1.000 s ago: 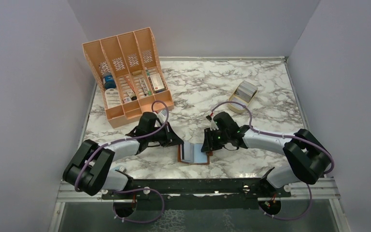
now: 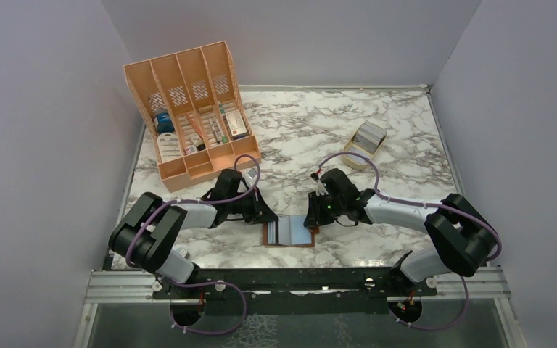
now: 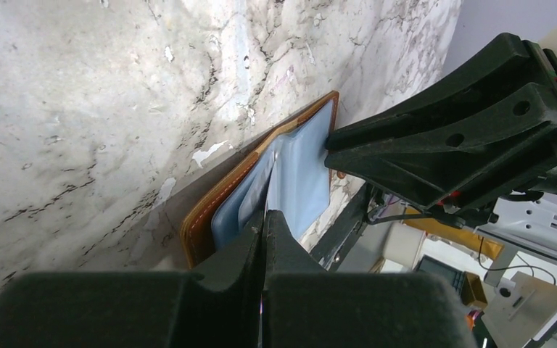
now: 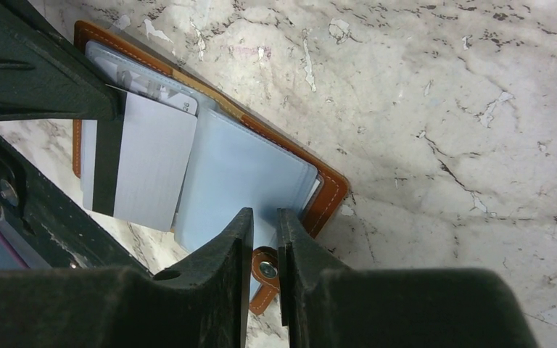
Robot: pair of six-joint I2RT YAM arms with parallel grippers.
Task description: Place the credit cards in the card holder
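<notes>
The brown card holder [image 2: 288,246] lies spread on the table between my arms, its pale blue clear sleeves [image 4: 243,170] facing up. Over its left half is a white credit card [image 4: 154,161] with a black stripe. My left gripper [image 2: 275,218] is shut at the striped corner of this card, and in the left wrist view the card's thin edge [image 3: 269,194] runs down to its fingertips. How far the card is inside a sleeve, I cannot tell. At the holder's right end, my right gripper is slightly open, its fingertips above the sleeve and the snap strap [image 4: 264,270].
A tan compartment organizer [image 2: 204,161] with bottles and boxes stands at the back left. Toward the back right sits a small open box [image 2: 363,145] with grey contents. Marble table between and behind them is clear; its front edge runs close to the holder.
My left gripper has moved slightly right and down in the top view, the striped card shifting with it and tilted up over the holder. The right arm has hardly moved.
</notes>
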